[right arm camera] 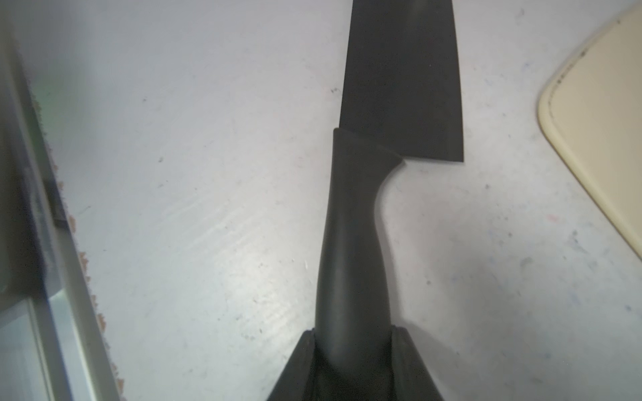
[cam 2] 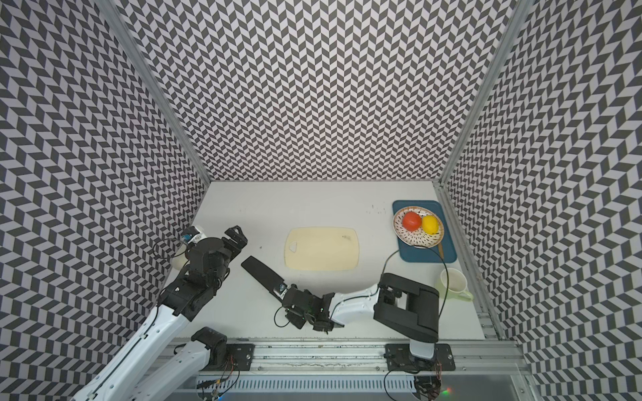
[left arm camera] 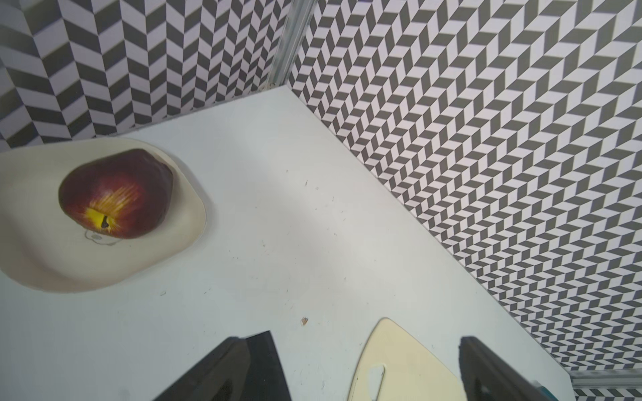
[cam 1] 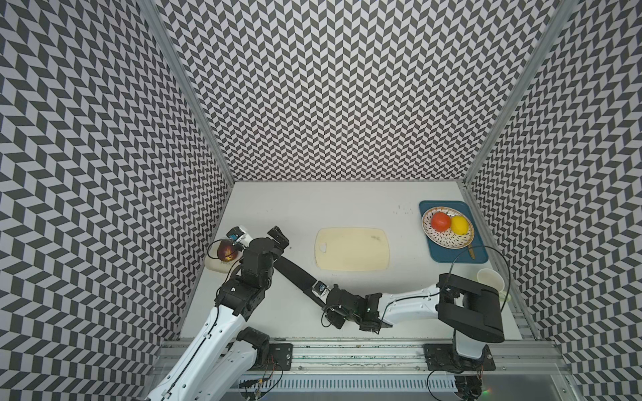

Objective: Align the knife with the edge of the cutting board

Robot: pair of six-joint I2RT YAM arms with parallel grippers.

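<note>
The knife, with a black blade [cam 2: 262, 274] and black handle [right arm camera: 351, 267], slants across the area left of and in front of the cream cutting board [cam 1: 351, 249]. Its tip points to the back left, apart from the board, whose rounded corner shows at the right of the right wrist view. Shut around the handle's lower end is my right gripper, a finger on either side. Whether the knife touches the table I cannot tell. My left gripper is open and empty above the table's left side; the blade end shows beyond its left finger.
A pale dish [left arm camera: 190, 227] holding a dark red fruit [left arm camera: 120, 193] sits at the left edge. On the right are a blue tray [cam 1: 438, 255] with a plate of fruit and a mug [cam 1: 490, 278]. The table behind the board is clear.
</note>
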